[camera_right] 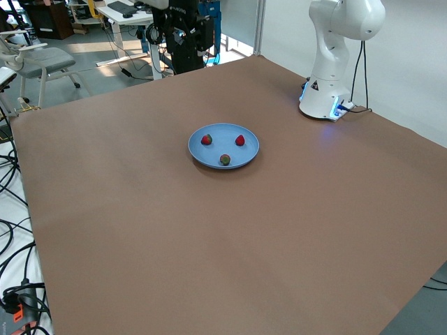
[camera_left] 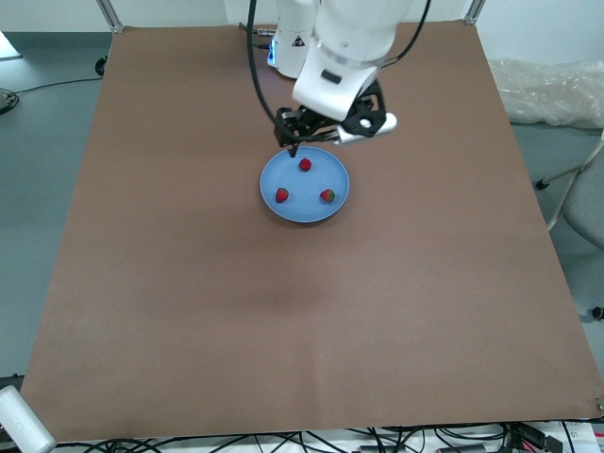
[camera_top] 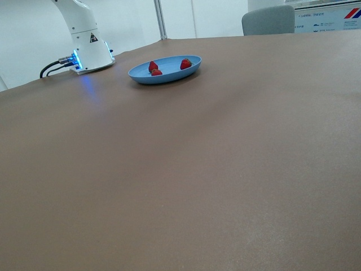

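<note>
A round blue plate [camera_left: 304,198] holds three strawberries, one at the back [camera_left: 305,164], one at front left [camera_left: 281,195], one at front right [camera_left: 327,196]; it shows also in the top view [camera_top: 164,63] and right view [camera_right: 223,132]. In the left view my black-and-white gripper [camera_left: 293,144] hangs above the plate's back edge, its fingers mostly hidden by the arm and cable; whether it is open or shut cannot be told.
The brown table [camera_left: 311,311] is otherwise bare. The white arm base [camera_right: 321,98] stands at its back edge. A chair [camera_left: 583,203] is beside the table, with cables along the near edge.
</note>
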